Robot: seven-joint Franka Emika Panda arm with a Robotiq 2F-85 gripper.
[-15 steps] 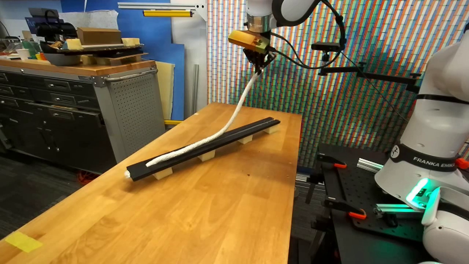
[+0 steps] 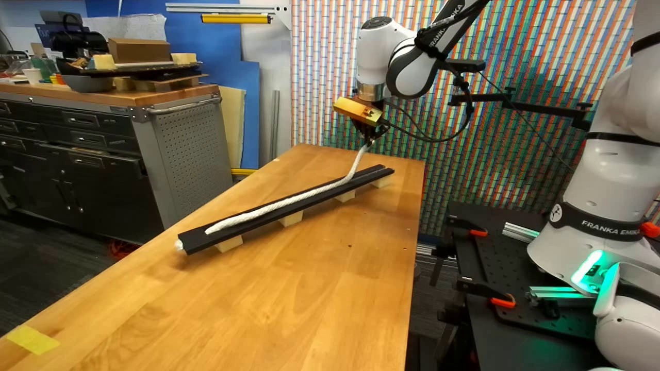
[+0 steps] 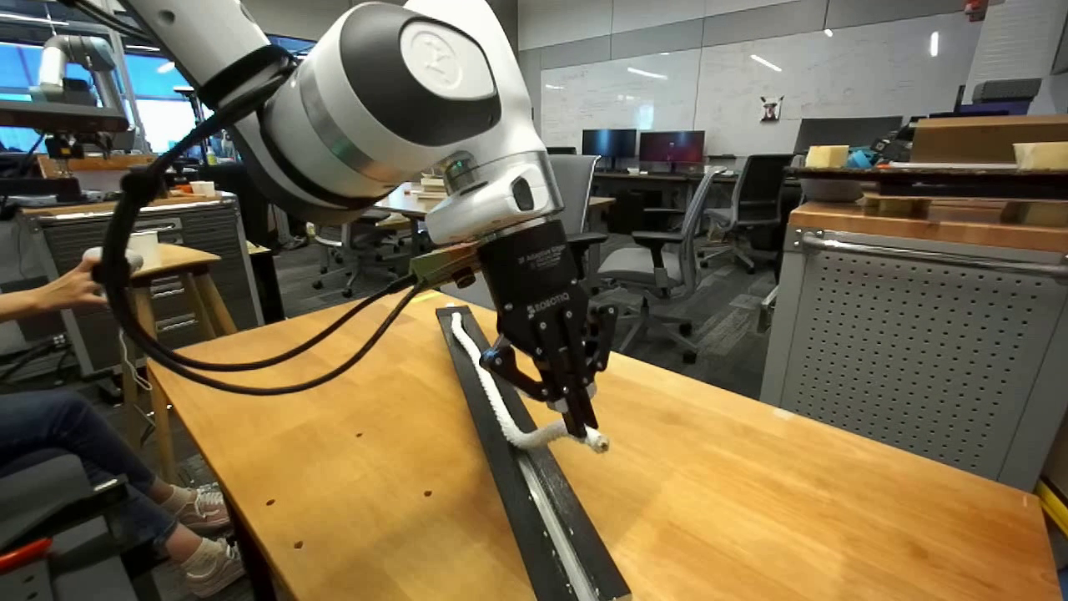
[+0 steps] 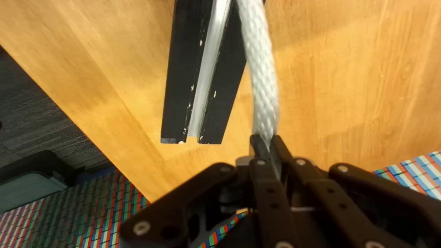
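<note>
A white braided rope lies along much of a long black grooved rail on the table. Toward the rail's far end the rope curves up and off it to my gripper, which is shut on it. In exterior view 2 a short rope end pokes out past the fingers of my gripper. From the wrist view, the rope runs to my gripper beside the rail, whose pale groove is empty at this end. Another white tuft shows at the rail's near end.
Pale blocks prop the rail above the wooden table, which is otherwise mostly bare. A yellow tape strip marks the near left corner. In exterior view 2 a person sits beside the table.
My gripper has come down toward the table, still holding the rope. More of the rope now rests along the rail, and the raised stretch is shorter.
</note>
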